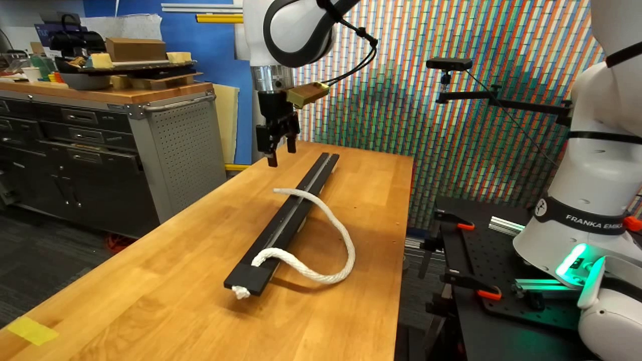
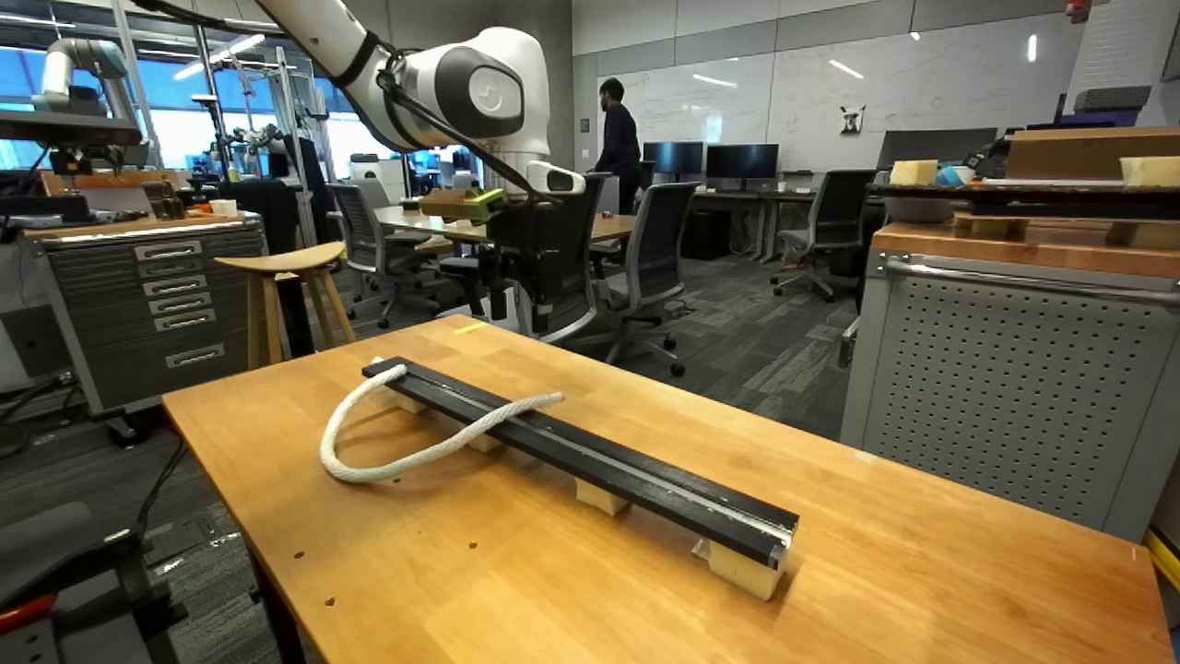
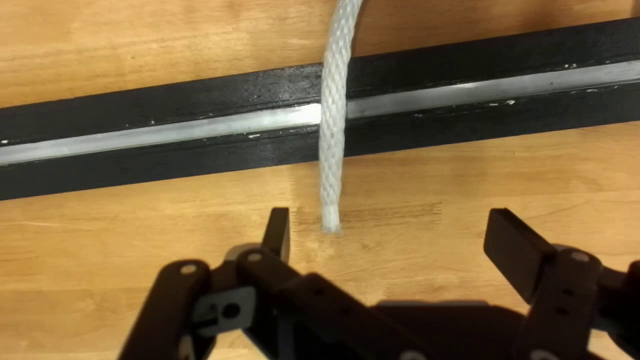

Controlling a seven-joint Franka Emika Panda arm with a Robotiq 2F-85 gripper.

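A white rope (image 1: 347,241) is fixed at the near end of a long black bar (image 1: 265,244) in exterior view 1. From there it loops out over the table and crosses back over the bar, its free end sticking out past the far side. Seen from the wrist, the rope (image 3: 333,114) lies across the bar's pale groove (image 3: 252,122), ending at a blunt tip. My gripper is open and empty, its fingers spread wide on either side of that tip's line. Exterior view 1 has the gripper (image 1: 281,155) raised above the table, clear of the rope.
Small wooden blocks (image 2: 600,494) prop the bar up off the wooden table (image 2: 940,564). Bare tabletop surrounds the bar and rope. A tool cabinet (image 1: 180,144) stands beyond the table's left edge in exterior view 1.
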